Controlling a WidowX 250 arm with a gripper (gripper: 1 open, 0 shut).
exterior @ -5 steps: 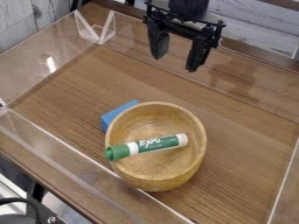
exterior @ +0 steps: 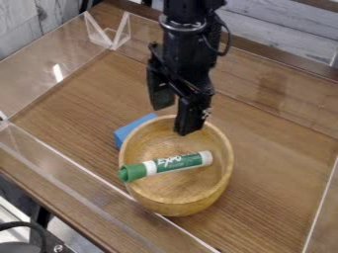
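A round light-wood bowl [exterior: 185,196] holds a green and white Expo marker [exterior: 165,166] lying diagonally. Just left of the bowl's rim lies a blue block [exterior: 132,128], possibly an eraser, partly hidden. My black gripper [exterior: 176,107] hangs over the back of the bowl, pointing down, open, with its fingers apart above the marker and nothing visible between them.
The wooden table [exterior: 264,198] is clear to the right and at the back left. Pale raised edges border it at the left and back. A dark cable shows at the lower left corner.
My gripper has come forward and down from the back of the table to over the bowl's rear part. The bowl, marker and blue block have not visibly moved.
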